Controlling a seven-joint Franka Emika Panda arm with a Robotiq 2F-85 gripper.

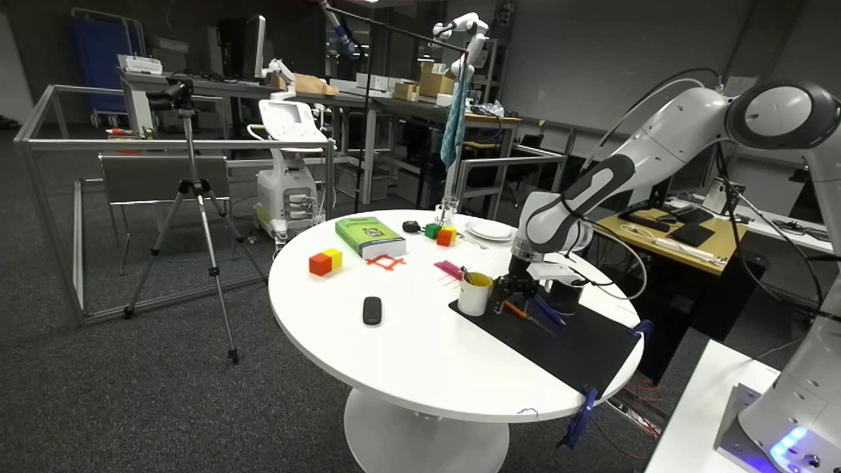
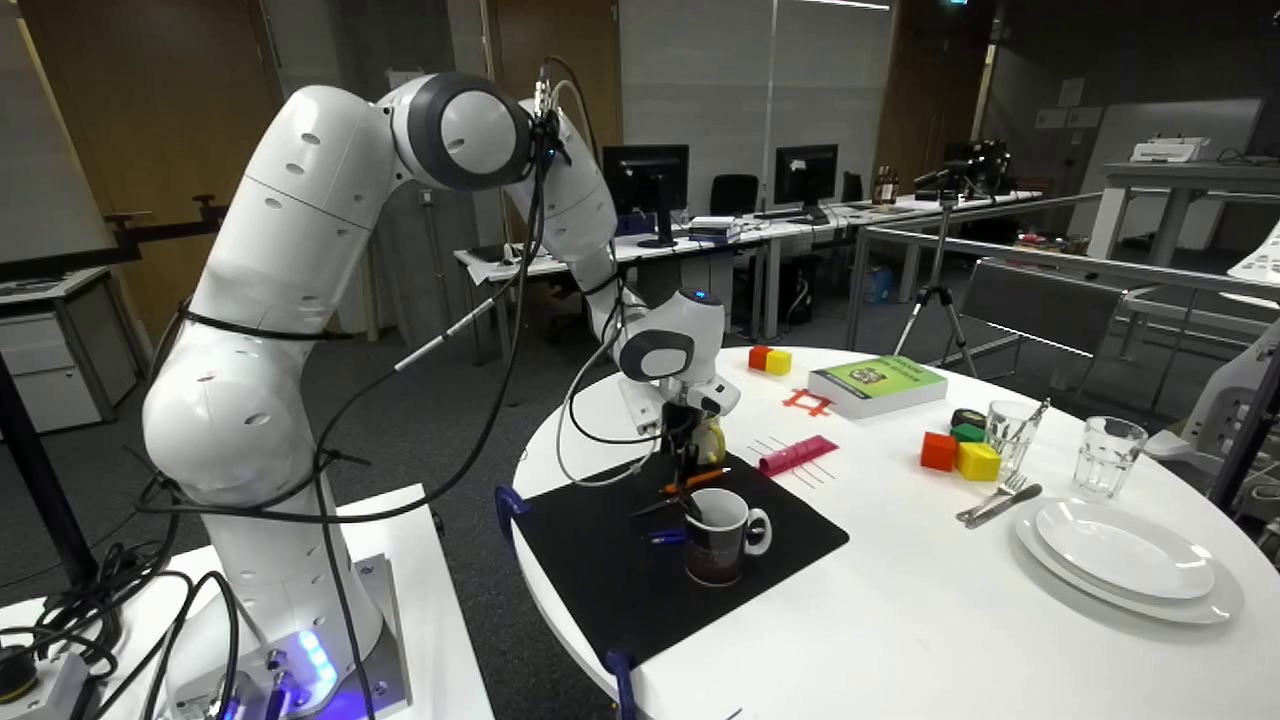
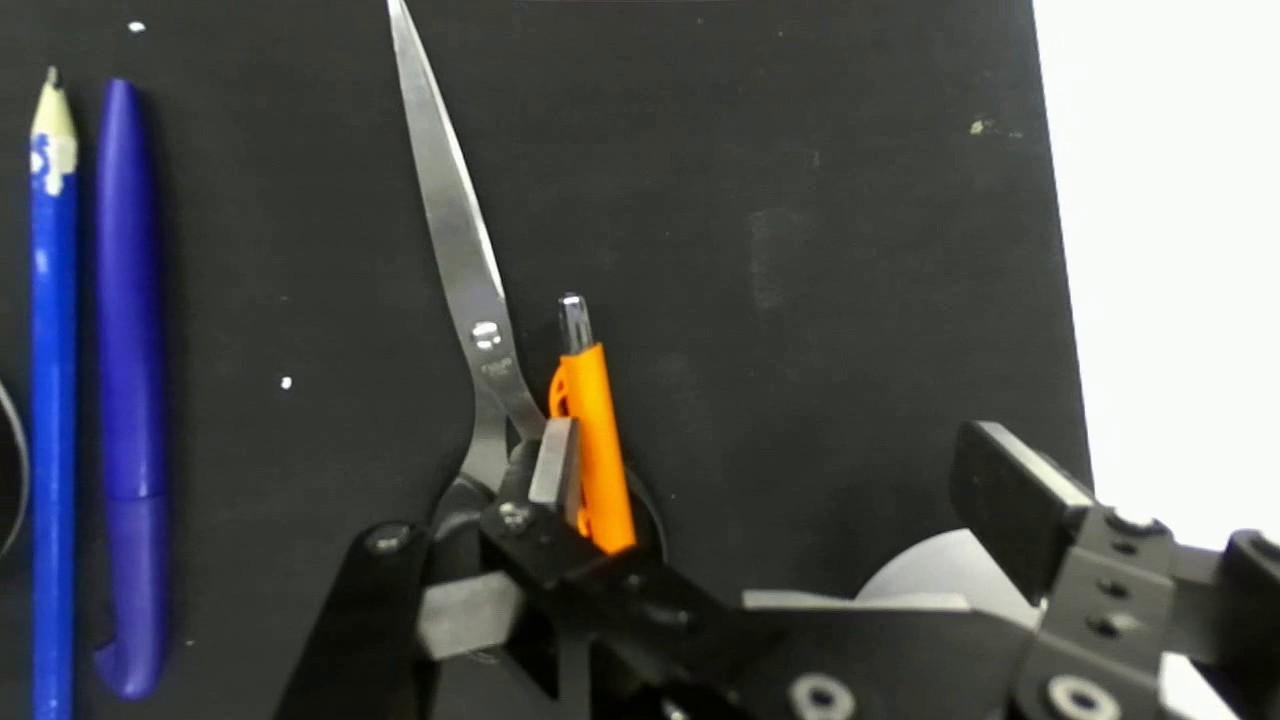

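On the black mat lie metal scissors and an orange pen, side by side. In the wrist view my gripper stands open just over the mat; its left finger overlaps the scissors' handles and the pen's edge, and the pen is not clasped. Part of a white rounded object shows near the right finger. To the left lie a blue pencil and a purple-blue pen. The white cup with yellow inside stands close beside my gripper in exterior view 1.
A dark mug with a white inside stands on the mat. A green book, coloured cubes, glasses, cutlery and white plates occupy the table. Open white tabletop lies toward the front in exterior view 1.
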